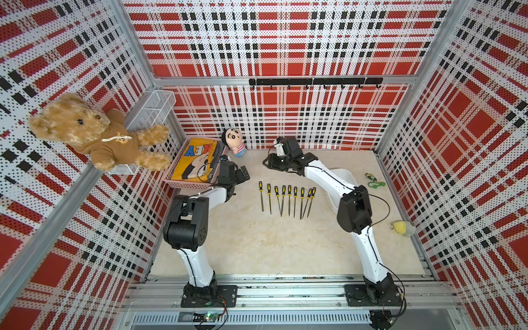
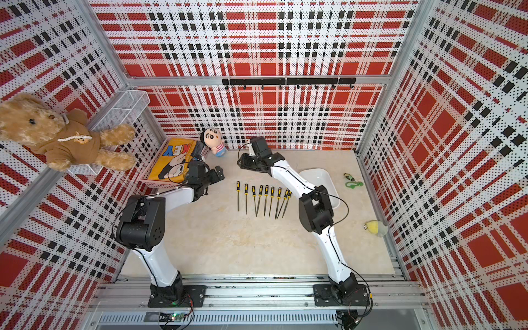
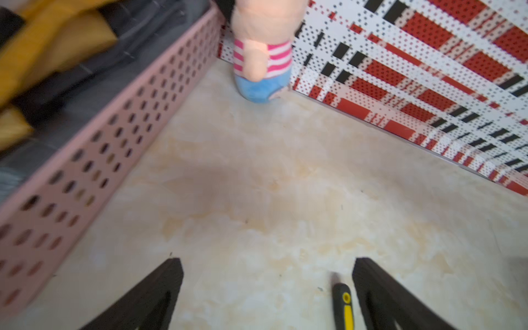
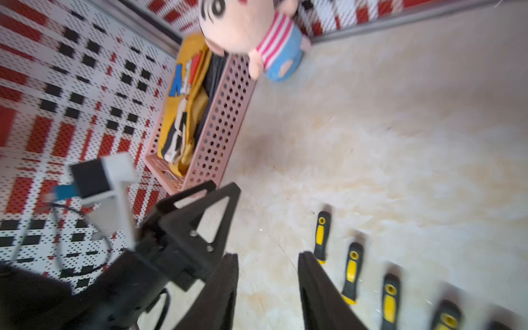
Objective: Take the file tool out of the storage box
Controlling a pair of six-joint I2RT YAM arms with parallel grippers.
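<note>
A row of yellow-and-black file tools point(image 1: 288, 200) lies loose on the table, mid-centre; the leftmost, short-looking handle point(image 4: 322, 233) shows in the right wrist view. My left gripper hangs beside the pink basket point(image 3: 104, 154), just behind and left of the row, its fingers apart with nothing between them but table and a handle behind. My right gripper stands open above the table behind the row, nothing between its fingers. The white box point(image 2: 321, 177) at right is partly covered by my right arm.
A doll point(image 1: 233, 140) sits at the back beside the basket, which holds a yellow cloth point(image 1: 192, 159). A teddy bear point(image 1: 110, 134) rests on a left wall rack. Small toys point(image 1: 375, 183) lie at the right. The front table is clear.
</note>
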